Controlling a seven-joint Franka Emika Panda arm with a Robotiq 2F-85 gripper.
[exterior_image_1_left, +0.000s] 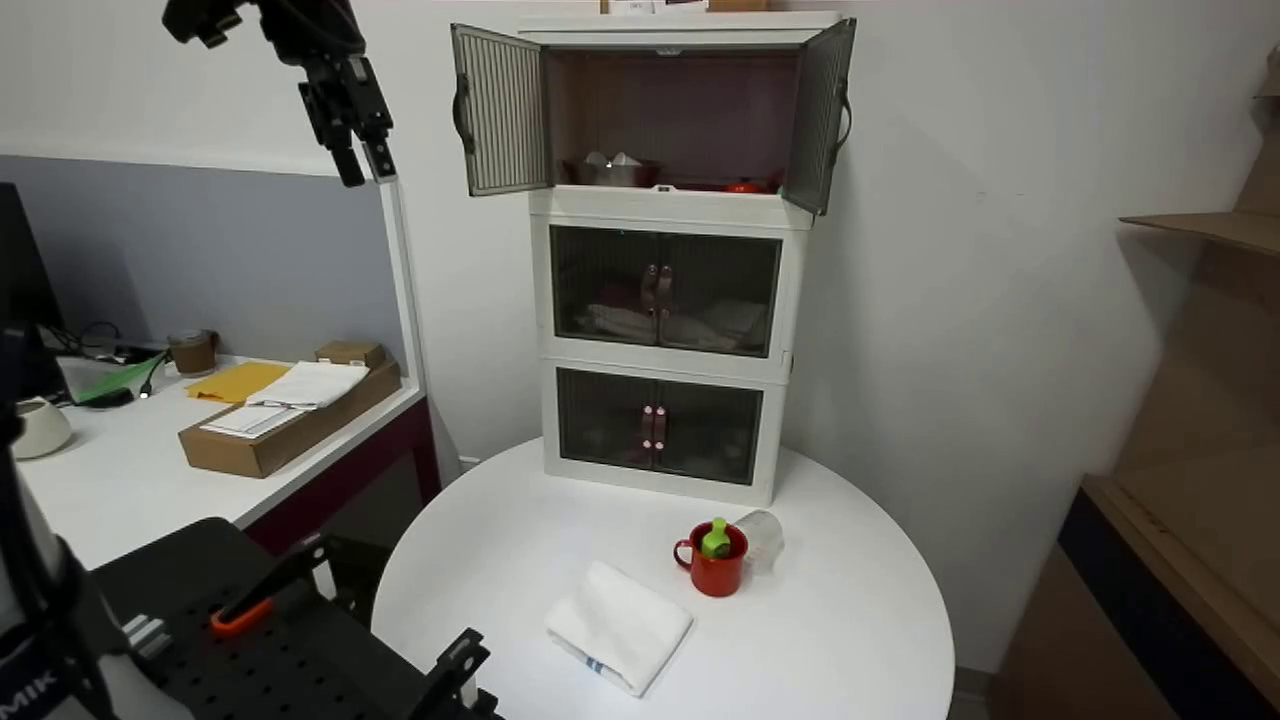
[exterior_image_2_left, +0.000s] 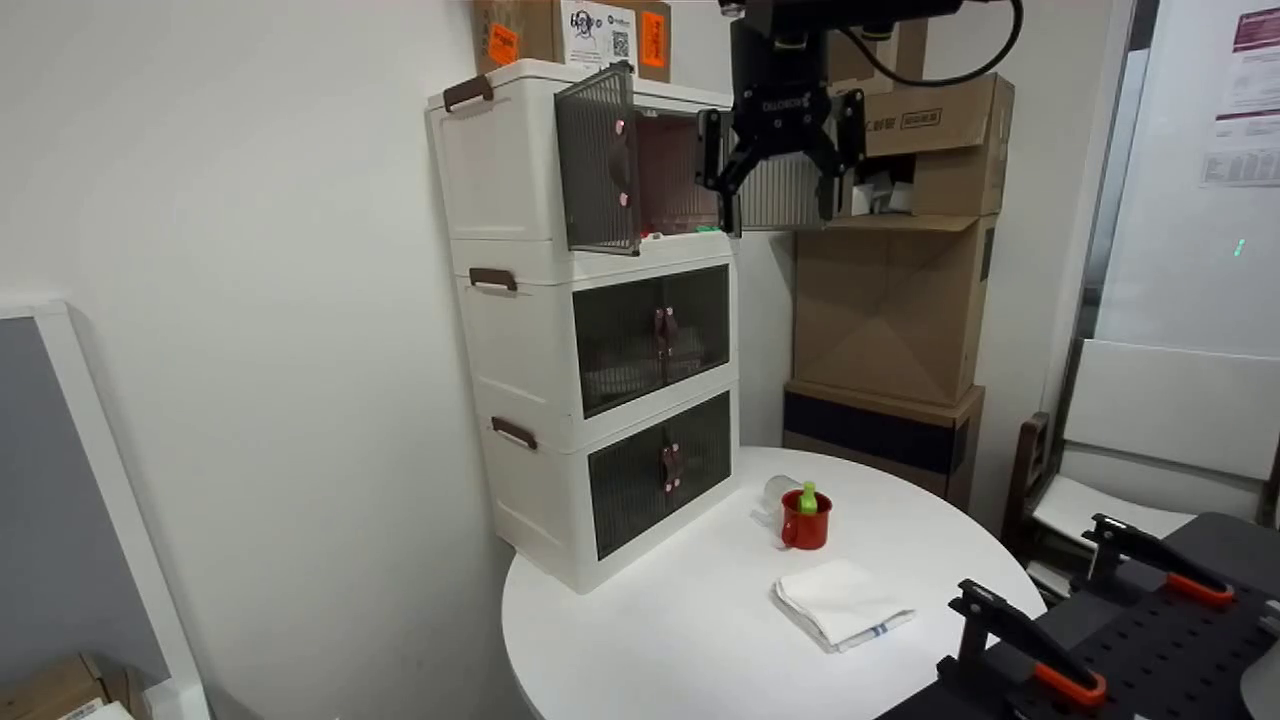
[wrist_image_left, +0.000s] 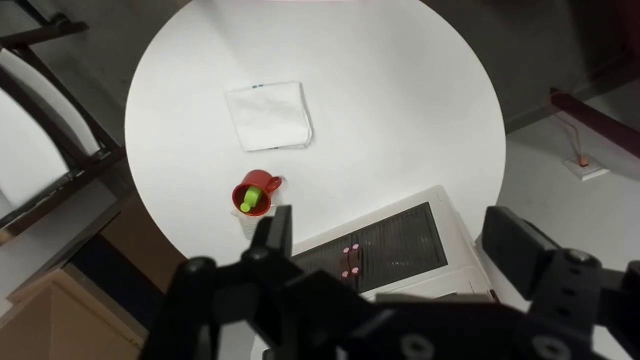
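High above the table, well clear of everything on it, my gripper (exterior_image_2_left: 780, 226) stands open with nothing between its fingers. On the round white table (exterior_image_1_left: 480, 540) are a red mug (exterior_image_1_left: 716, 574) holding a green item (exterior_image_1_left: 716, 540), a clear cup (exterior_image_1_left: 763, 540) lying on its side behind the mug, and a folded white cloth (exterior_image_1_left: 620, 626). The white cabinet (exterior_image_1_left: 660, 360) has three tiers at the table's back. Its top doors (exterior_image_1_left: 501, 114) are swung wide, showing a bowl (exterior_image_1_left: 612, 172) and something red (exterior_image_1_left: 746, 186) inside. The two lower pairs of doors are closed.
Cardboard boxes (exterior_image_2_left: 882, 312) are stacked beside the table, and more boxes (exterior_image_2_left: 576, 36) sit on the cabinet. A black clamp (exterior_image_1_left: 456, 672) projects at the table's near edge. The table's front and left are mostly bare.
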